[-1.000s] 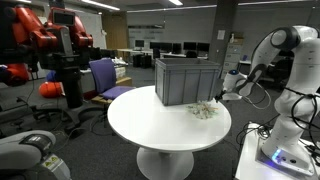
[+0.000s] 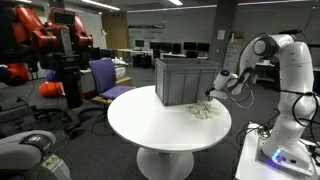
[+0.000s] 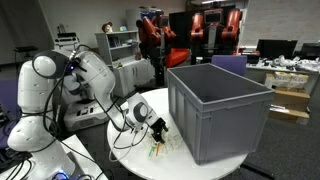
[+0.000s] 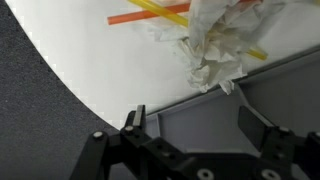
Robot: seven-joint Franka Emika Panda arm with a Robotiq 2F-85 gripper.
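Observation:
Crumpled whitish paper or plastic [image 4: 215, 40] lies on the round white table [image 2: 140, 118], mixed with an orange strip [image 4: 135, 16] and yellow strips. The grey bin [image 3: 225, 110] stands on the table beside this litter. My gripper is open, its dark fingers wide apart with no object held between them. In the wrist view it hangs near the table's edge and the bin's wall, with the litter further up the picture. From the second exterior view, the gripper [image 3: 158, 130] is low over the litter; its exact height cannot be told.
The bin's tall wall rises close to the gripper. Much of the table is bare in the first exterior view. A purple chair [image 2: 105, 76] stands off the table on the dark floor.
The arm's upper links have come down a little and shifted, and the wrist has tilted slightly towards the table. The litter and the bin look the same.

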